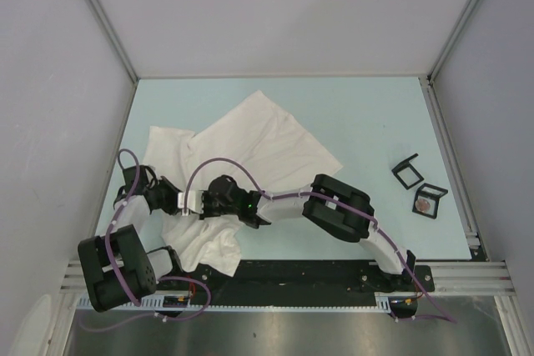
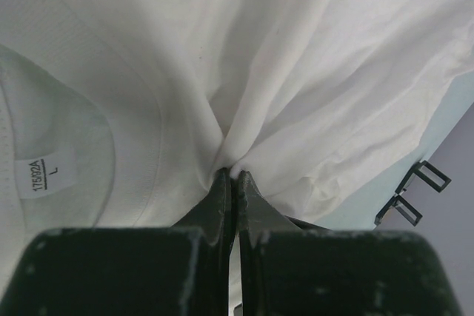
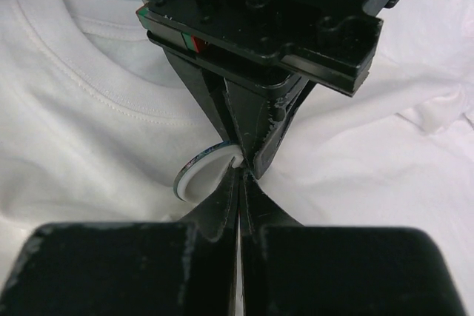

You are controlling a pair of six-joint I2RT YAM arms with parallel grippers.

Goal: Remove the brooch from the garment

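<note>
The white garment (image 1: pixel 267 131) lies bunched under both arms at the left of the table. My left gripper is shut at a fold of the fabric, beside the collar with its size label (image 2: pixel 46 175). My right gripper is shut, its tips at a curved white piece with a dark speckled rim (image 3: pixel 194 172), perhaps a brooch, which touches the left gripper's tips in the right wrist view. Whether anything is held between either pair of fingers is unclear.
Two open black boxes (image 1: pixel 430 202) stand at the right of the pale table (image 1: pixel 375 114). The table's back and right are otherwise clear.
</note>
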